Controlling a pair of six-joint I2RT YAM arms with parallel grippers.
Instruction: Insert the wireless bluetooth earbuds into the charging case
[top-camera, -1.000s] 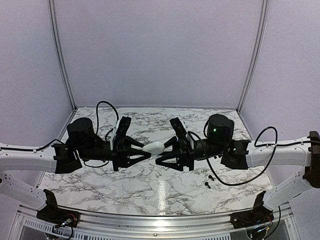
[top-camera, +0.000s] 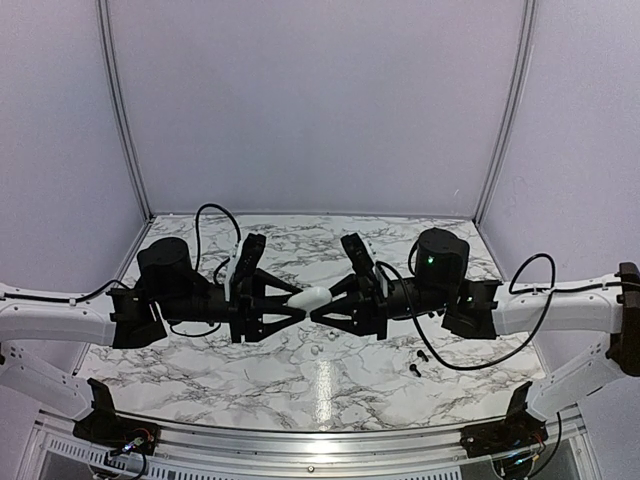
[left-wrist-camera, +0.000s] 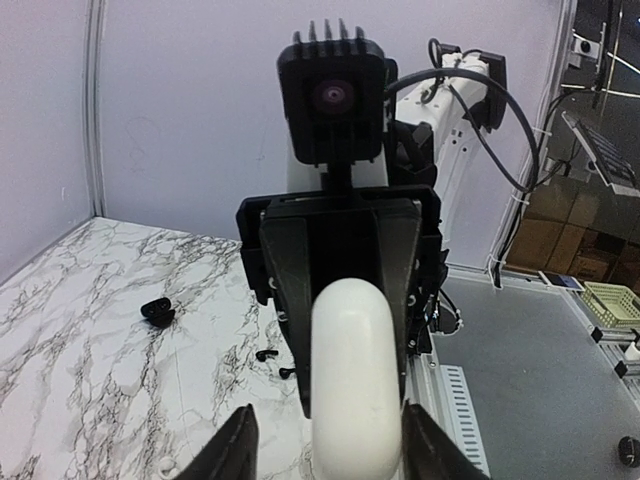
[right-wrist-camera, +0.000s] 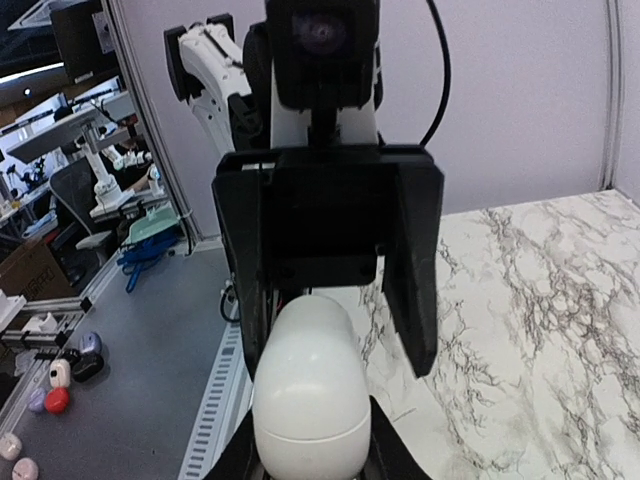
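A white oval charging case (top-camera: 309, 297) hangs in the air between my two grippers at mid-table, its lid looking closed; it fills the lower middle of the left wrist view (left-wrist-camera: 355, 375) and of the right wrist view (right-wrist-camera: 310, 390). My right gripper (top-camera: 330, 311) is shut on it from the right. My left gripper (top-camera: 290, 308) reaches round its other end, fingers part open; whether they touch it I cannot tell. Small black earbuds (top-camera: 414, 369) lie on the marble table at the right, also in the left wrist view (left-wrist-camera: 266, 355).
The marble table (top-camera: 250, 385) is mostly clear, with a few small pale pieces (top-camera: 316, 350) below the grippers. A black object (left-wrist-camera: 158, 311) lies on it in the left wrist view. Walls enclose the back and sides.
My left gripper and the case have shifted very slightly to the right in the top view over the last second, and my right gripper has closed on the case.
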